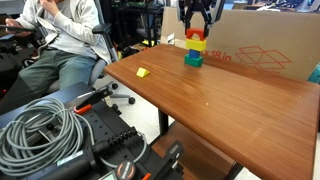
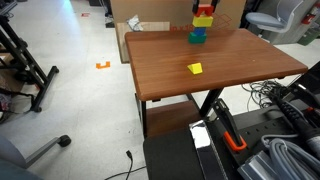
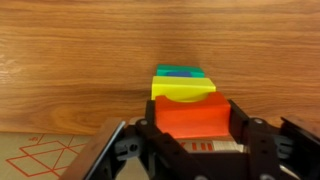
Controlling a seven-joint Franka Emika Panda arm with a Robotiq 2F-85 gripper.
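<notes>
A stack of coloured blocks stands near the table's far edge: a green block at the bottom, a blue block above it, then a yellow block and a red-orange block on top. My gripper points down over the stack and is shut on the red-orange block, one finger at each side. From the wrist, the yellow block and part of the green block show beyond it. In the exterior views the red-orange block appears to touch the yellow one.
A small yellow piece lies alone near the table's edge, away from the stack. Cardboard stands behind the far edge. Most of the wooden table is clear. A person sits off to the side.
</notes>
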